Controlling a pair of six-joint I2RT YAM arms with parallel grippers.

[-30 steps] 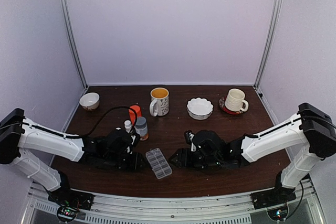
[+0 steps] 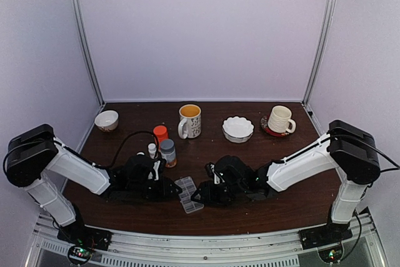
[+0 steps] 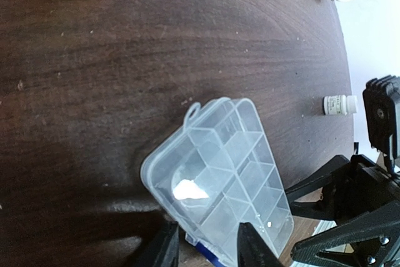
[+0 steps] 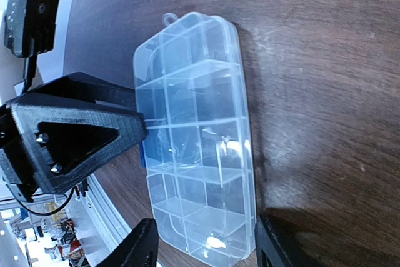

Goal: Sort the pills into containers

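Note:
A clear plastic pill box with several compartments (image 2: 189, 196) lies on the dark table between my two grippers. No pills show in it. In the left wrist view the box (image 3: 228, 161) has a blue latch along its near edge, and my left gripper is part open there, one fingertip over the box. My right gripper stands open on the opposite side, its fingertips either side of the box's lower end (image 4: 219, 223). Whether either gripper touches the box, I cannot tell. A small white pill bottle (image 2: 152, 149) stands behind my left gripper.
Close to the left gripper stand a blue-grey jar (image 2: 167, 152) and a red-orange container (image 2: 160, 134). Farther back are an orange-lined mug (image 2: 190, 122), a white fluted bowl (image 2: 237, 129), a cream mug on a red saucer and a small bowl (image 2: 107, 120). The table's right front is clear.
Both grippers have closed in on the pill box from its two sides, the left moving right and the right moving left. The box has hardly moved.

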